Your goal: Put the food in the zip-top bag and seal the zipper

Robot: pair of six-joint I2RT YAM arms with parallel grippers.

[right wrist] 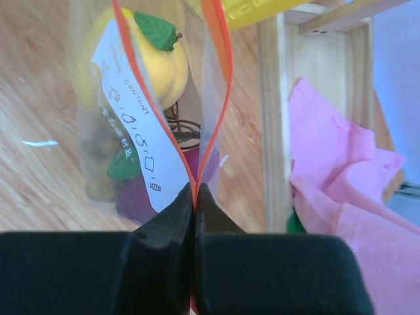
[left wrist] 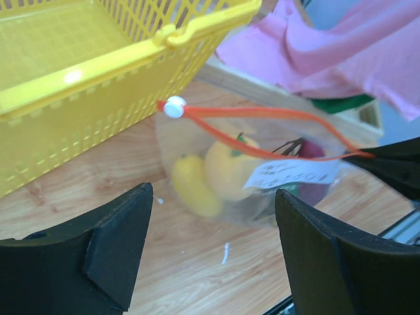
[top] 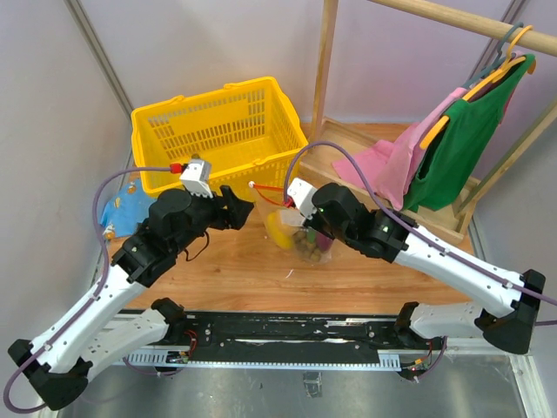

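Note:
The clear zip top bag (left wrist: 262, 203) hangs over the table with food inside: a yellow piece (left wrist: 194, 186), a round yellow fruit (right wrist: 161, 59) with a green leaf, and a purple piece (right wrist: 134, 197). Its orange-red zipper edge (left wrist: 262, 113) gapes, with a white slider (left wrist: 174, 107) at the end away from my right gripper. My right gripper is shut on the bag's other top corner, the zipper strips running between its fingers. Left of the bag, my left gripper stands open, nothing between its fingers.
Behind the bag stands a yellow basket (top: 157, 131). To the right, a wooden rack (top: 326, 52) holds pink (top: 396, 161) and green clothes (top: 474, 131). A blue cloth (top: 128, 212) lies at left. The front of the table is bare.

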